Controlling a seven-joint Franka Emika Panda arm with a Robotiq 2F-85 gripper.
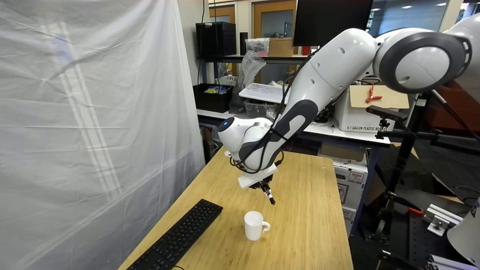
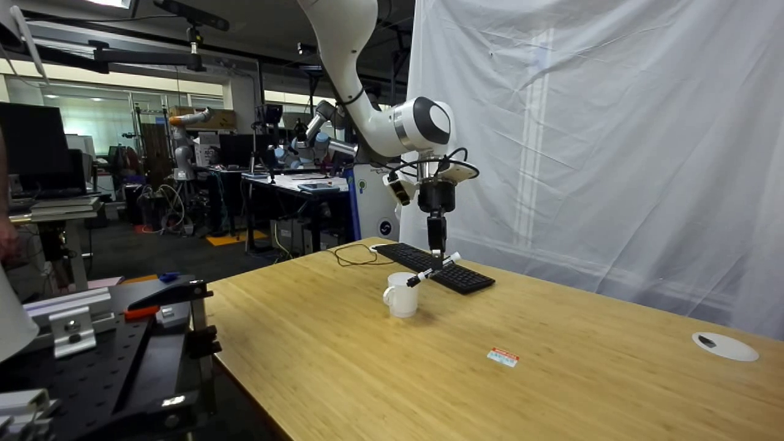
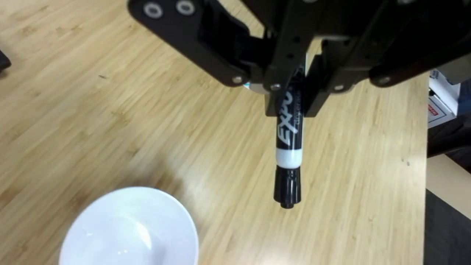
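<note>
A black and white Expo marker is held in my gripper, which is shut on its barrel. Its black cap points down the wrist view, and its other end is hidden behind the fingers. The white mug stands upright on the wooden table. In exterior view 2 the tilted marker hangs above the table, its dark end overlapping the mug from that side. The wrist view shows the mug's round white opening at lower left, apart from the marker, with nothing visible inside.
A black keyboard lies along the table's curtain side. A small red and white sticker and a round white disc are on the table. Much of the tabletop is bare. The white curtain borders one side.
</note>
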